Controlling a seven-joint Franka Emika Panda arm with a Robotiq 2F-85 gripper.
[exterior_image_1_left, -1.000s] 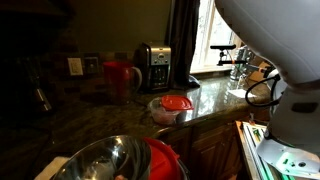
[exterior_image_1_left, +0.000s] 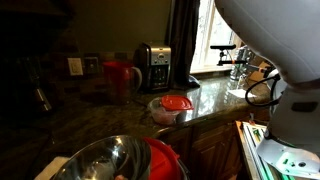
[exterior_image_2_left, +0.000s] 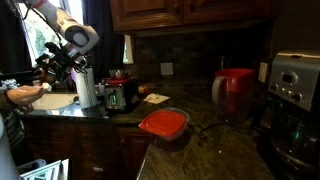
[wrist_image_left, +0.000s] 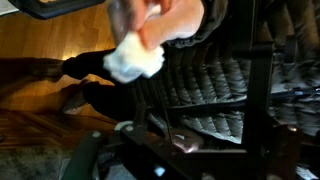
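In the wrist view a person's hand (wrist_image_left: 178, 22) holds a small white object (wrist_image_left: 133, 58), blurred, in front of the camera. Dark parts of my gripper run along the lower edge and right side of that view; how its fingers stand is unclear. My white arm (exterior_image_1_left: 295, 125) fills the right of exterior view 1, and in exterior view 2 it shows at the far left. A clear bowl (exterior_image_1_left: 163, 115) with a red lid (exterior_image_1_left: 176, 103) stands on the counter. Nearer the camera is a shiny metal bowl (exterior_image_1_left: 105, 160).
A red pitcher (exterior_image_1_left: 121, 80) and a silver coffee maker (exterior_image_1_left: 155, 68) stand along the back wall. Something red (exterior_image_1_left: 163, 160) lies beside the metal bowl. The person's dark quilted jacket (wrist_image_left: 205, 75) is close to my gripper. Bare countertop (exterior_image_2_left: 210, 150) lies in front of the pitcher.
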